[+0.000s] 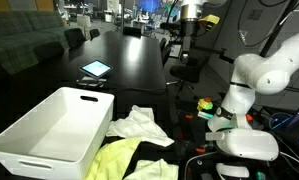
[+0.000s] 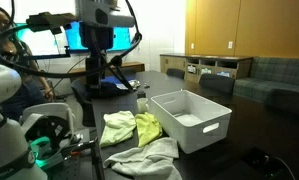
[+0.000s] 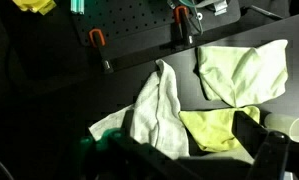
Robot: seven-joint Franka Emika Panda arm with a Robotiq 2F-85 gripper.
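Observation:
A white cloth (image 1: 139, 125) lies crumpled on the dark table. Beside it is a yellow cloth (image 1: 113, 158), and beyond that a pale cloth (image 1: 155, 170). In the wrist view the white cloth (image 3: 169, 115), yellow cloth (image 3: 219, 128) and pale cloth (image 3: 239, 72) lie flat to loosely folded. A large white box (image 2: 192, 128) stands next to the cloths; the wrist view shows only a bit of its edge. My gripper hangs above the table, its dark fingers (image 3: 267, 148) spread wide. Nothing shows between them, and the cloths lie well below.
A cup-like white object (image 3: 287, 127) sits near the yellow cloth. A perforated metal plate (image 3: 134, 25) with orange-handled clamps is at the table's edge by the arm. A tablet (image 1: 96, 69) lies beyond the box. Much of the table's far side is bare.

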